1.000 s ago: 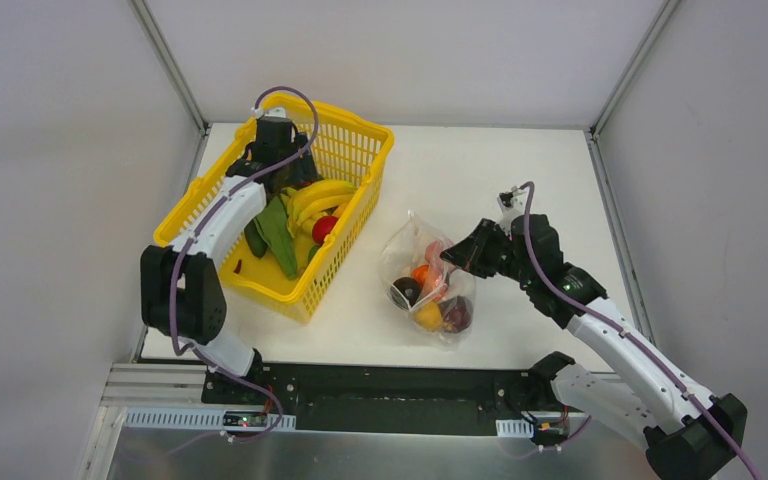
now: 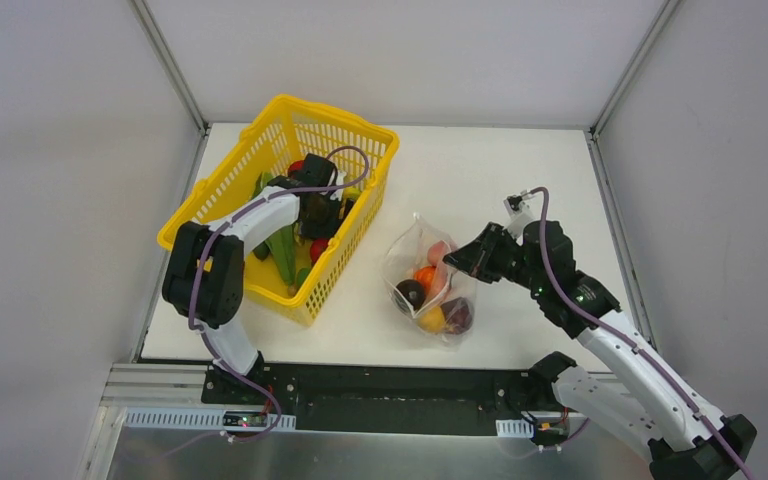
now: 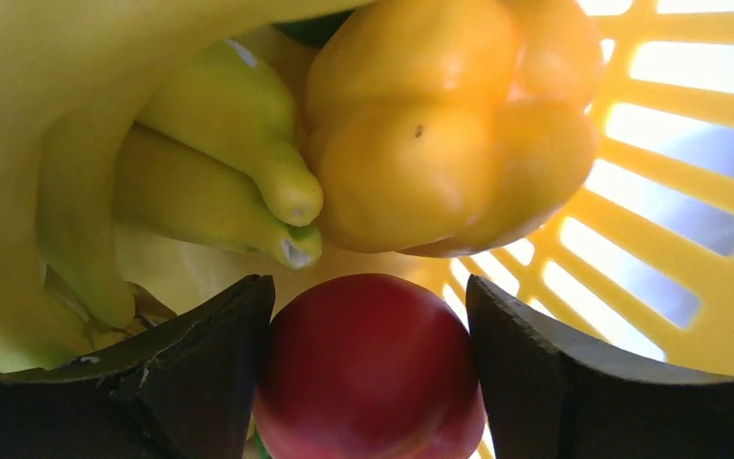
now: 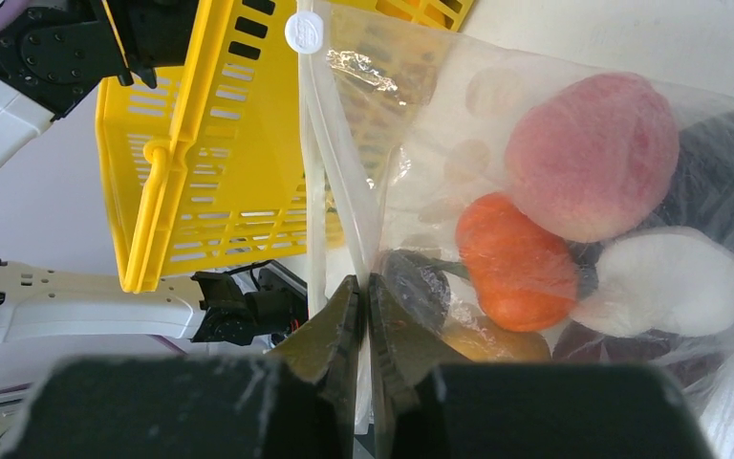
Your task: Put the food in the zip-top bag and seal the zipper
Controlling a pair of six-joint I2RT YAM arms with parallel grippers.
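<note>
My left gripper is inside the yellow basket (image 2: 326, 286), open, its fingers either side of a red round fruit (image 3: 368, 373). Above it in the left wrist view lie a yellow pepper (image 3: 411, 163) and bananas (image 3: 76, 229). My right gripper pinches the rim of the clear zip top bag (image 4: 339, 134) near its zipper. The bag stands on the table with several foods inside, including a pink fruit (image 4: 588, 153), an orange item (image 4: 511, 268) and a white item (image 4: 659, 282).
The basket takes up the table's left, beside the bag. The white table (image 2: 500, 170) is clear behind the bag and at the far right corner. Walls surround the table on the sides and back.
My left gripper has moved toward the front right within the basket, down over the red fruit. The right gripper and bag have shifted very slightly right.
</note>
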